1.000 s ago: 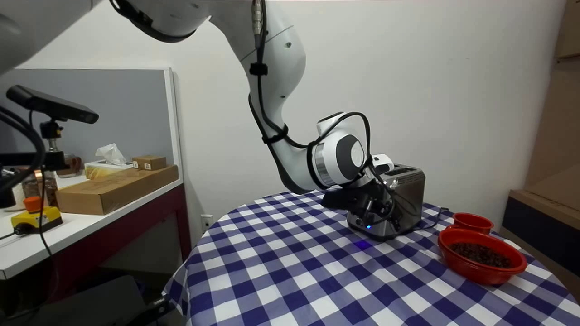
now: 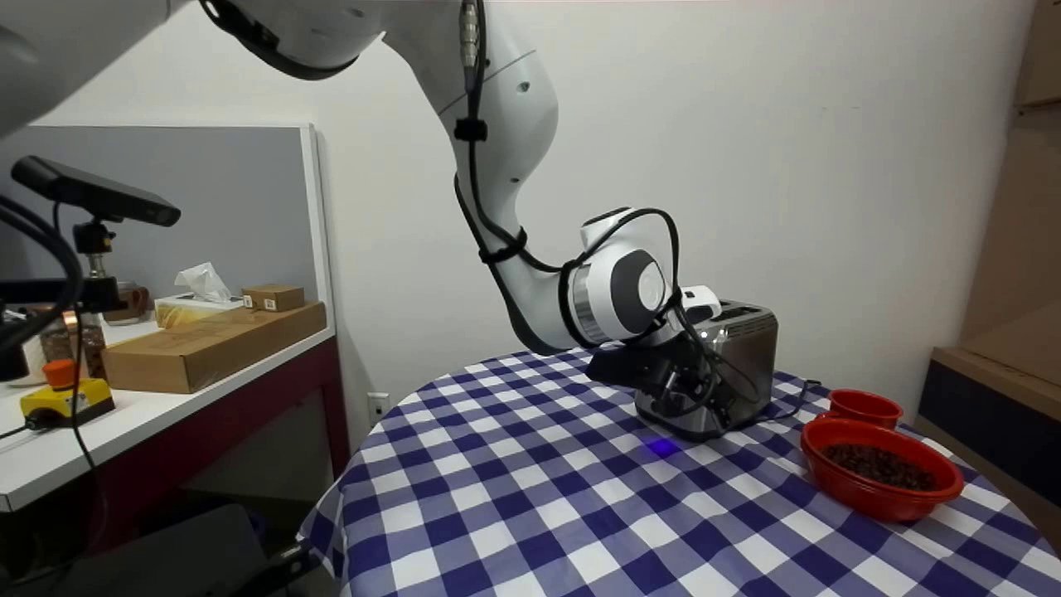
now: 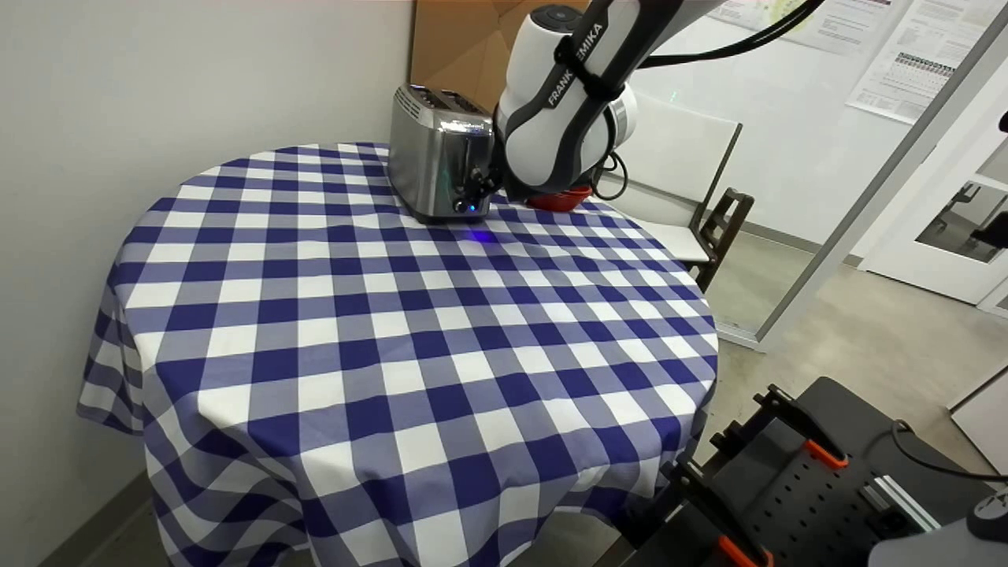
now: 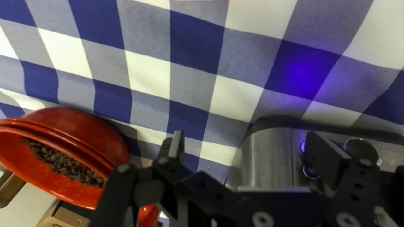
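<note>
A silver toaster (image 2: pixel 748 348) stands upright at the back of the table, its slots on top. In the wrist view my gripper is open, its two fingers wide apart. The right finger (image 4: pixel 322 157) overlaps the toaster's front panel, beside a round knob (image 4: pixel 361 151) and small lit buttons (image 4: pixel 310 172). Over the tablecloth, left of the toaster's rounded corner, is the other finger (image 4: pixel 176 145). Whether either finger touches the toaster, I cannot tell. A blue glow (image 4: pixel 305 72) falls on the cloth in front of it.
A red bowl of dark beans (image 2: pixel 880 473) and a smaller red bowl (image 2: pixel 865 405) sit right of the toaster. The toaster's cord (image 2: pixel 796 403) runs between. Much of the checkered tablecloth (image 2: pixel 477 478) is bare. The wall is close behind.
My arm has shifted very slightly at the toaster's front. The blue light on the toaster, visible a second ago in exterior view 1, is now hidden there. The bowls have not moved.
</note>
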